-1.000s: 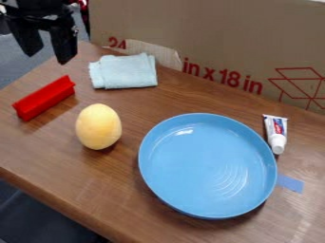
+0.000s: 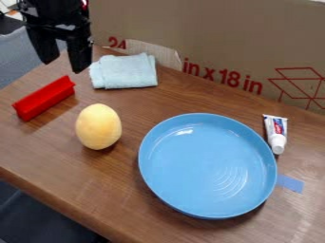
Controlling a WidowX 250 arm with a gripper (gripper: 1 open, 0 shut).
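My black gripper [image 2: 63,59] hangs open at the top left, above the table's back left part, with nothing seen between its fingers. Below it lies a red bar-shaped object [image 2: 45,98]. A folded light blue cloth [image 2: 124,72] rests to its right. A yellow rounded object [image 2: 98,126] stands in the left middle of the table, and a large blue plate [image 2: 207,163] sits at the right front. A toothpaste tube [image 2: 277,134] lies at the plate's back right.
A large cardboard box [image 2: 222,38] forms the back wall. A piece of blue tape [image 2: 290,183] is on the wooden table [image 2: 140,209] right of the plate. Bare wood shows between the cloth and plate.
My gripper has moved a little to the right and downward from the top left. The objects on the table have stayed where they were.
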